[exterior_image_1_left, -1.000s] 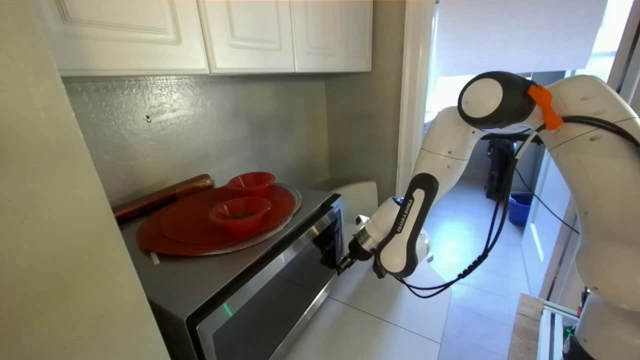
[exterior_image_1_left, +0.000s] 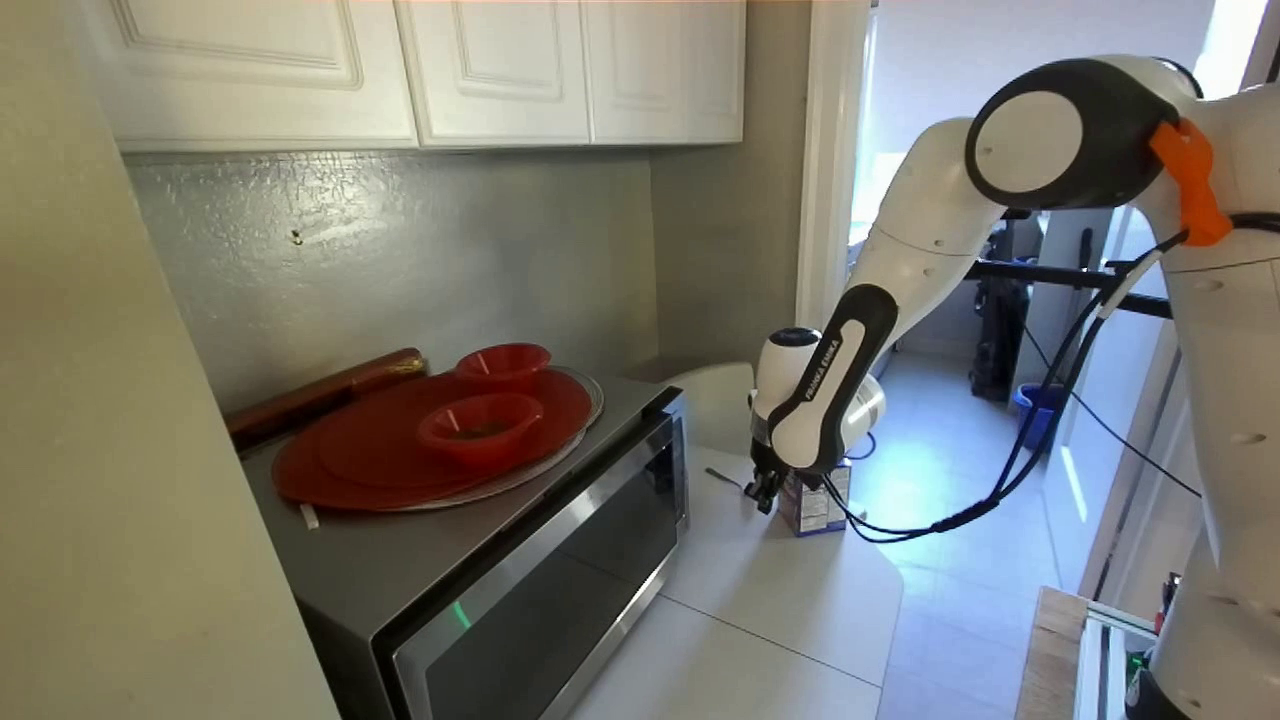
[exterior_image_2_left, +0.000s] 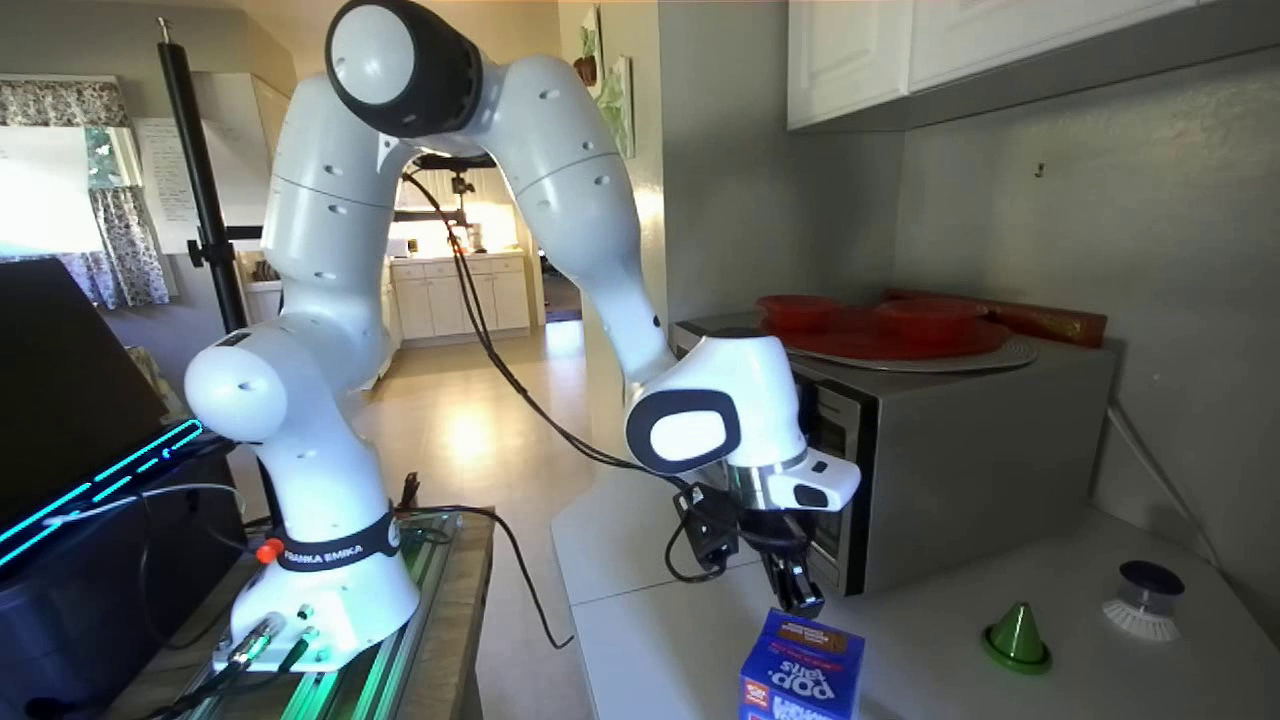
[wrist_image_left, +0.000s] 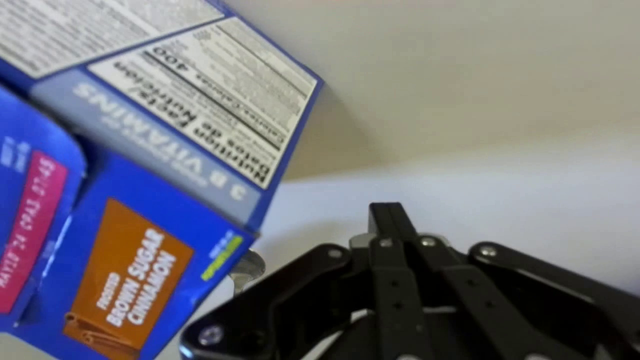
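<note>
My gripper points downward and is shut, with nothing showing between its fingers. In the second exterior view the gripper (exterior_image_2_left: 797, 598) hangs just above and behind a blue Pop-Tarts box (exterior_image_2_left: 804, 666) standing on the white counter. The wrist view has the box (wrist_image_left: 138, 240) large at the left, beside the fingers, which are shut together at the tips. From the first exterior view, the gripper (exterior_image_1_left: 762, 494) partly covers the box (exterior_image_1_left: 821, 504). A silver microwave (exterior_image_1_left: 540, 540) stands closed to the left of them.
On the microwave lie a red mat (exterior_image_1_left: 348, 450) and two red bowls. A green cone-shaped item (exterior_image_2_left: 1018, 636) and a scrub brush (exterior_image_2_left: 1143, 600) are on the counter. Something like a spoon (exterior_image_1_left: 722, 478) lies near the gripper. In the first exterior view, the counter's front is clear.
My gripper has moved away from the right end of the microwave's front, up and right in the first exterior view. It has turned from slanting toward the microwave to pointing down.
</note>
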